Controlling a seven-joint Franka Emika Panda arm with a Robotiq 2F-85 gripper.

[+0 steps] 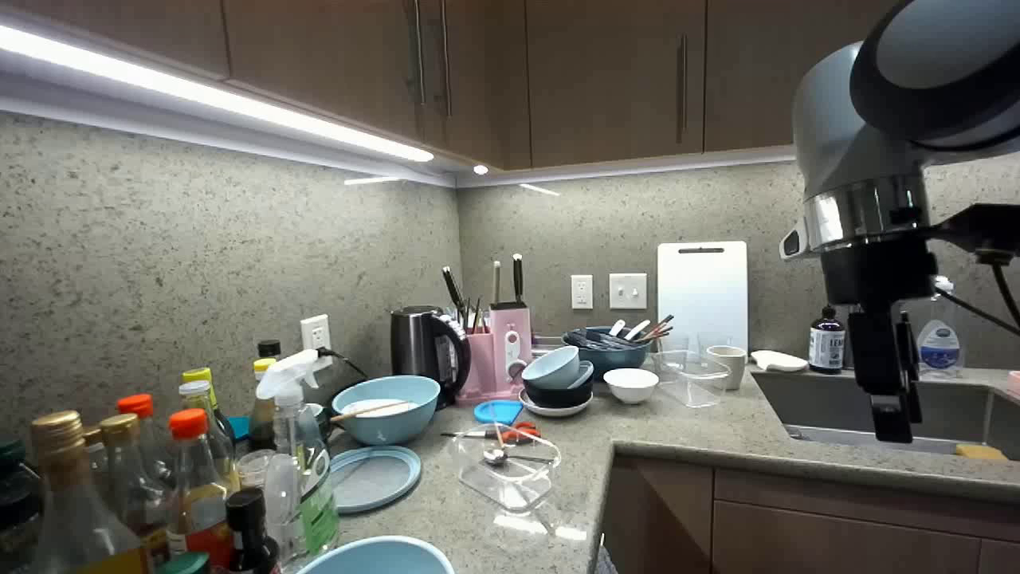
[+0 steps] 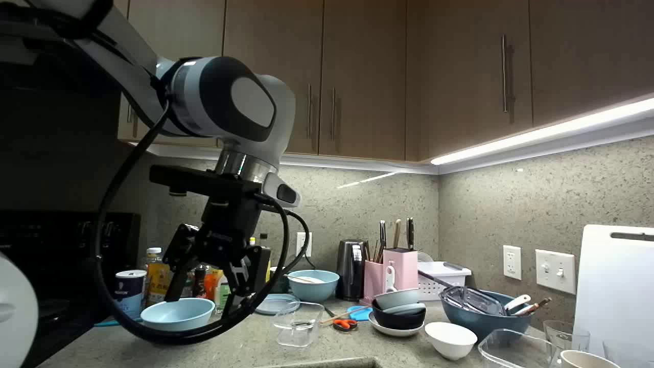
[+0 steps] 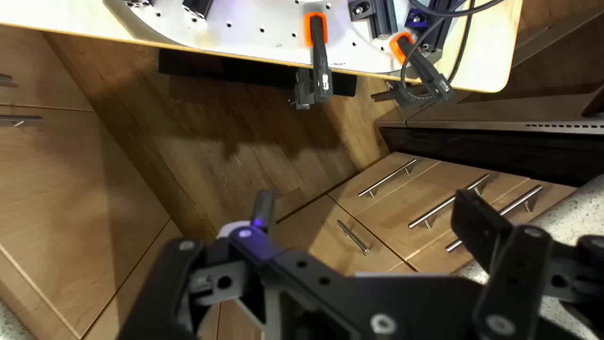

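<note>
My gripper is open, its two fingers wide apart with floor, cabinet fronts, a tabletop edge and a bit of the counter visible beyond them. In exterior view 2 the gripper [image 2: 202,299] points downward in front of a light blue bowl [image 2: 178,315], with no contact that I can make out. Exterior view 1 has the gripper [image 1: 896,426] at the right, seen against the sink [image 1: 932,402]. A clear container [image 1: 507,483] with a spoon sits on the counter, close to a blue lid [image 1: 374,477] and orange-handled scissors [image 1: 516,434]. Another light blue bowl [image 1: 390,406] holds a wooden utensil.
Several bottles [image 1: 191,459] crowd the counter's left side. A black kettle [image 1: 427,354], pink knife block [image 1: 509,346] and stacked bowls [image 1: 552,368] fill the corner. Below the wrist lie cabinet drawers [image 3: 390,198] and a tabletop edge with clamps [image 3: 320,56].
</note>
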